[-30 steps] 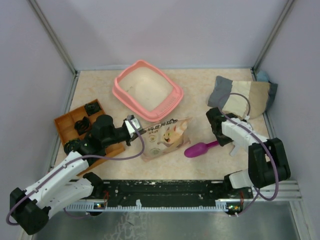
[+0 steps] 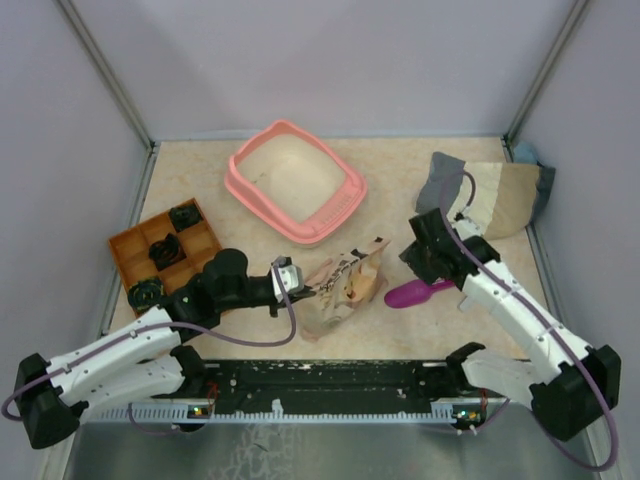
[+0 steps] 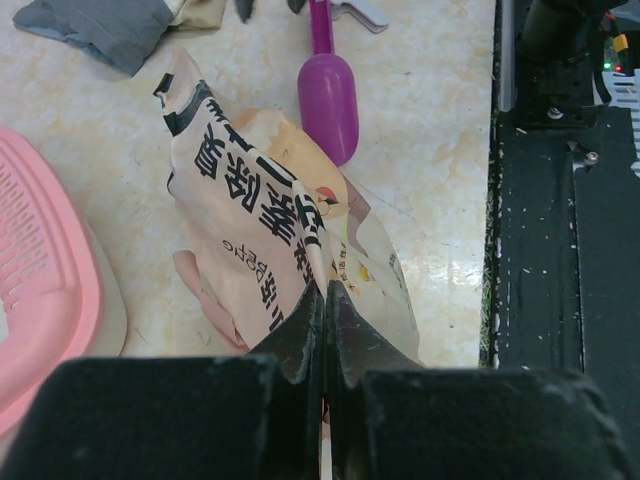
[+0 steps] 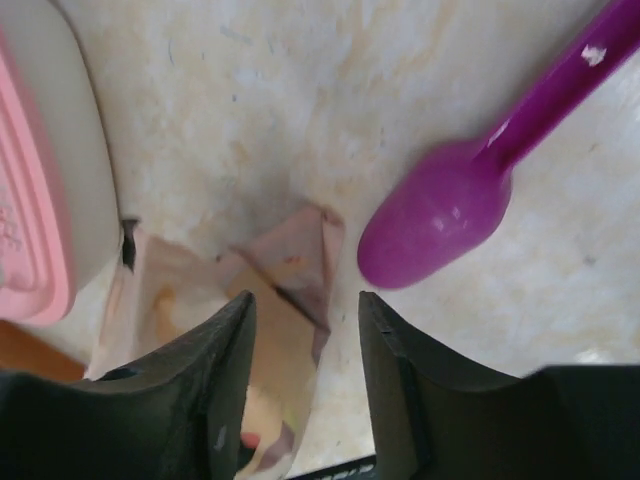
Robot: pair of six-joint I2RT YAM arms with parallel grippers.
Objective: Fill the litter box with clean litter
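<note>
A crumpled printed paper bag [image 2: 340, 290] stands upright at the table's centre front. My left gripper is shut at the bag's folded top edge [image 3: 250, 180], with the thin paper rim at its fingertips. My right gripper is part open above the bag [image 4: 180, 300] and the purple scoop [image 2: 405, 294], nothing visible between its fingers. The pink litter box [image 2: 315, 223] lies behind the bag, its pale interior largely bare.
A wooden divided tray [image 2: 135, 245] with black items is at the left. Folded cloths [image 2: 500, 195] lie at the back right, and a grey tool [image 3: 355, 15] beside the scoop's handle. Open table lies between box and cloths.
My right gripper has moved left from the scoop's handle toward the bag. My left gripper has moved a little toward the front-right, and the bag's top is more upright.
</note>
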